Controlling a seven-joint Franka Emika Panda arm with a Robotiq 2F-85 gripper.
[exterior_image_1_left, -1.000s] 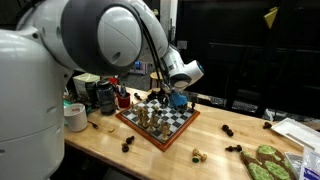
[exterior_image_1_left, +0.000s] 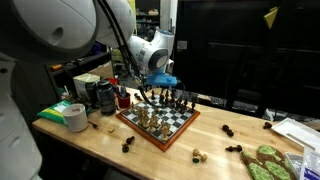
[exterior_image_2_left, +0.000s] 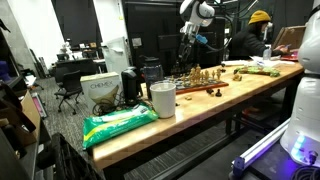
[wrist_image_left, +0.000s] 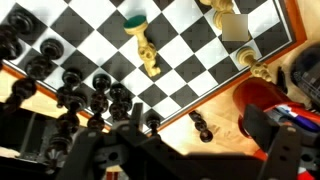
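My gripper is open in the wrist view, its two dark fingers wide apart with nothing held. The chessboard (wrist_image_left: 180, 70) lies below it, with the table edge of the board running between the fingers. A light wooden piece (wrist_image_left: 147, 55) lies on its side on the board, its green base showing. Dark pieces (wrist_image_left: 70, 100) crowd the left of that view, and light pieces (wrist_image_left: 222, 20) stand at the top right. In exterior view 1 the gripper (exterior_image_1_left: 161, 80) hangs above the back of the board (exterior_image_1_left: 185, 118).
A red cup (wrist_image_left: 260, 98) stands close beside the board. Several dark pieces lie on the table off the board. A white mug (exterior_image_1_left: 76, 118) and dark containers (exterior_image_1_left: 105, 97) stand left; a green-brown mat (exterior_image_1_left: 262, 164) lies right. Loose pieces dot the front table.
In exterior view 1, the arm has risen and drawn toward the left, carrying the gripper up away from the dark pieces. The pieces on the board show no clear change.
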